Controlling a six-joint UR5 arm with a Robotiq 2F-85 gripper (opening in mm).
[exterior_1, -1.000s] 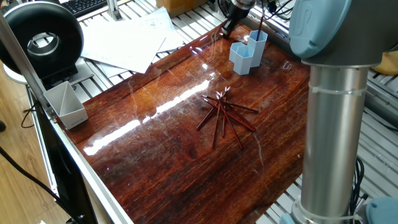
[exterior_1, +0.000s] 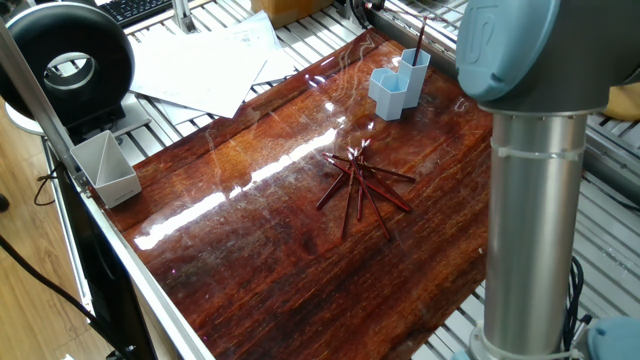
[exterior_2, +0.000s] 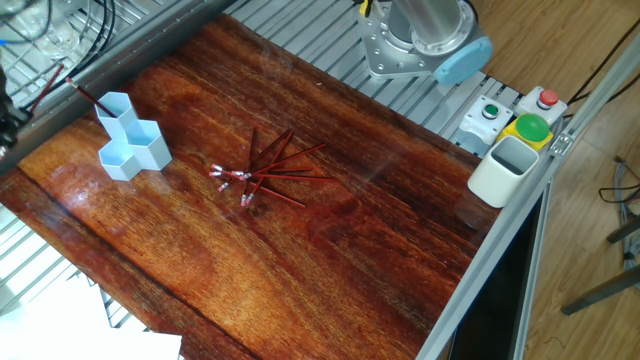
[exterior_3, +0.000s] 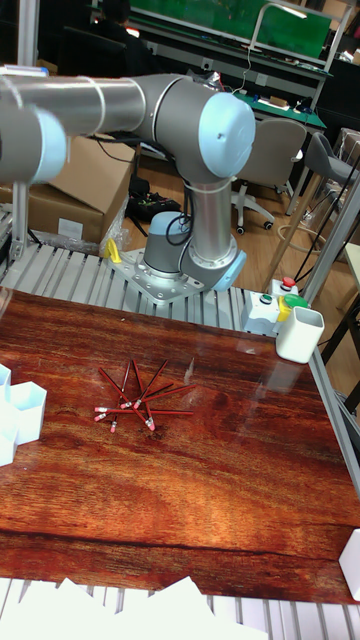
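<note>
Several dark red pencils (exterior_1: 362, 190) lie crossed in a loose fan on the wooden table, their pale ends bunched together. A light blue holder of joined hexagonal cups (exterior_2: 135, 145) stands upright near the table edge. One pencil (exterior_1: 419, 42) leans in its tallest-looking cup; the other cups look empty from here. Part of my gripper (exterior_2: 8, 125) shows dark at the left edge of exterior view 2, apart from the holder and away from the pile. A thin reddish stick (exterior_2: 45, 92) appears close to it, but whether it is held is unclear. Its fingers cannot be made out.
A white square container (exterior_2: 503, 172) stands at the table's corner beside the stop buttons (exterior_2: 533, 127). White papers (exterior_1: 205, 65) lie off the table's far side. The arm's base (exterior_3: 160, 279) is bolted behind the table. Much of the tabletop is bare.
In exterior view 1 the gripper has risen away from the table beside the holder, almost out of the top of the picture. Pencils and holder have stayed put.
</note>
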